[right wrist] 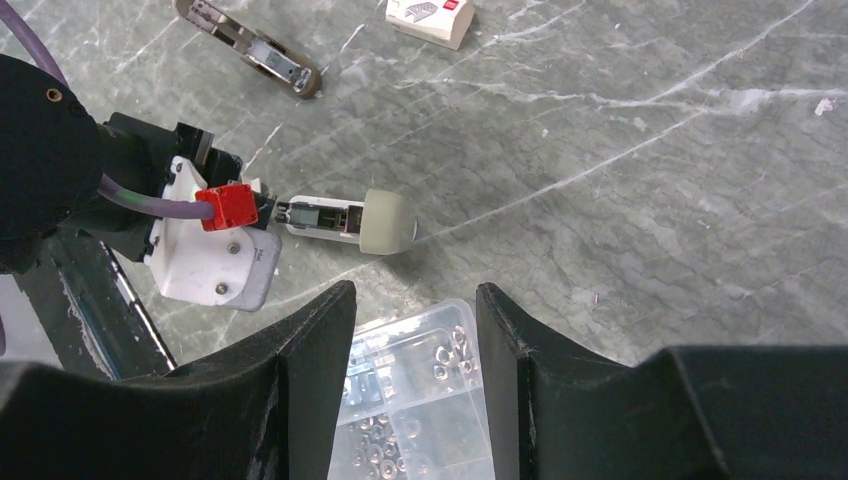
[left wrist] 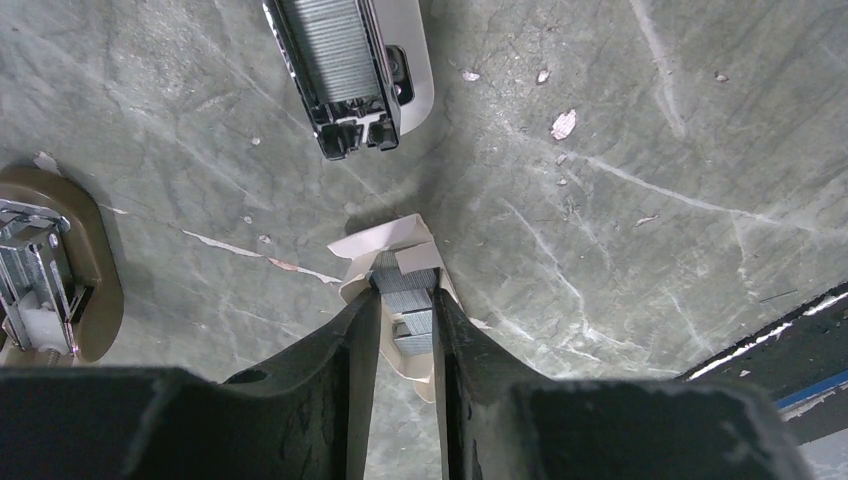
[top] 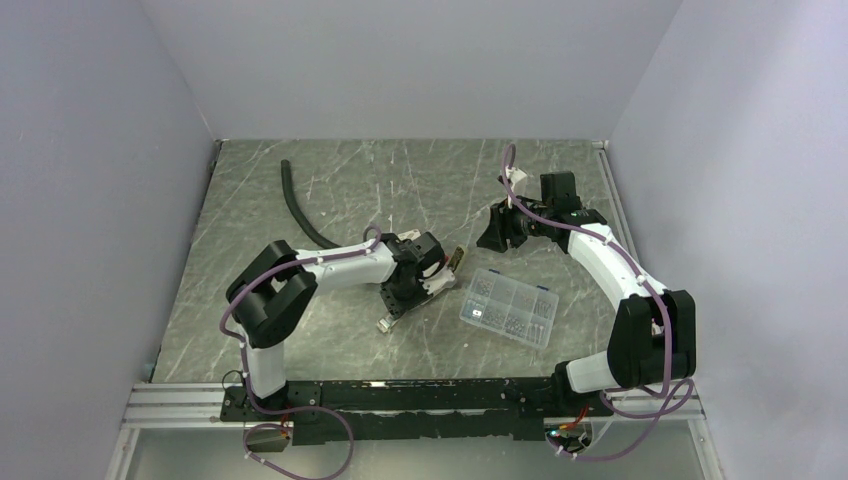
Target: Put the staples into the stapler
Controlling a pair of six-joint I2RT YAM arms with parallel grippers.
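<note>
In the left wrist view, my left gripper is shut on a grey strip of staples (left wrist: 406,300) that lies in a torn-open pale box (left wrist: 385,237). More staples show below that strip. At the top of this view is a chrome stapler magazine (left wrist: 335,60) on a white base, clear of my fingers. The same white-based stapler shows a beige cap (right wrist: 386,222) in the right wrist view. Over the table, away from the stapler, my right gripper stands open and empty. From above, the left hand hides its own fingertips, but the pale box pokes out beside it.
A brown stapler (right wrist: 265,58) and a white box with a red mark (right wrist: 432,18) lie further off. The clear compartment case (top: 510,308) of small metal pieces sits in front of the right gripper. A dark tube (top: 290,195) rests back left.
</note>
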